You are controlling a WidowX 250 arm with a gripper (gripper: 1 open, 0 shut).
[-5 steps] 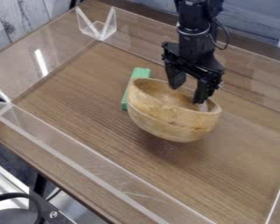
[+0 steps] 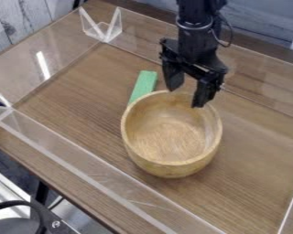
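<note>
A wide, light wooden bowl (image 2: 171, 157) rests on the wooden table. Just above its back rim, my gripper (image 2: 193, 84) points down, open, with its black fingers apart and nothing visible held between them. A green flat object (image 2: 144, 84) lies to the left of the gripper, beside the bowl's back left side.
A clear, V-shaped plastic piece (image 2: 102, 23) stands at the back left. The table's left side and right front are bare wood (image 2: 63, 101). A black rounded object (image 2: 15, 219) sits off the table's edge at the lower left.
A second ago the bowl was raised and tilted at my gripper; now it sits flat on the table, lower in view, with the gripper above its back rim.
</note>
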